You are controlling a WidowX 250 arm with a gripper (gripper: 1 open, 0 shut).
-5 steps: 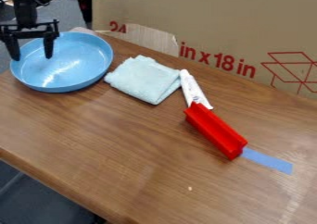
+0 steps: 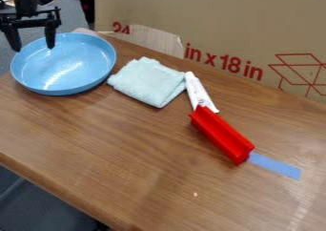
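Note:
My black gripper (image 2: 30,38) hangs at the top left, over the rear left part of a round blue dish (image 2: 64,80), its two fingers apart and pointing down, with nothing seen between them. A folded pale cloth (image 2: 147,80) lies to the right of the dish. A red block-like object (image 2: 220,135) lies on the wooden table (image 2: 152,168) to the right, with a white narrow object (image 2: 200,94) behind it.
A large cardboard panel (image 2: 230,30) stands along the back of the table. A strip of blue tape (image 2: 274,165) is on the table at the right. The front and middle of the table are clear. The table's left edge drops off at the lower left.
My gripper has shifted very slightly at the top left over the dish. The objects on the table have not moved.

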